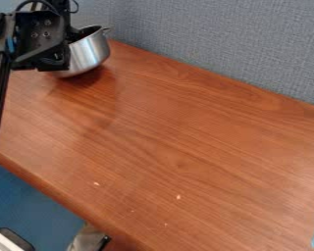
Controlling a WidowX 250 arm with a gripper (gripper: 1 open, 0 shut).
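A steel pot [86, 51] rests on the wooden table [173, 147] at the back left, close to the grey partition. My black gripper [55, 54] is at the pot's left side, partly covering it. Its fingertips are hidden or too dark to make out, so whether it holds the pot or stands open cannot be seen.
The grey fabric partition [226, 39] runs along the table's back. Most of the tabletop is clear apart from a few small pale specks near the front. Below the near edge lie a blue floor [28, 201] and some equipment at the bottom left.
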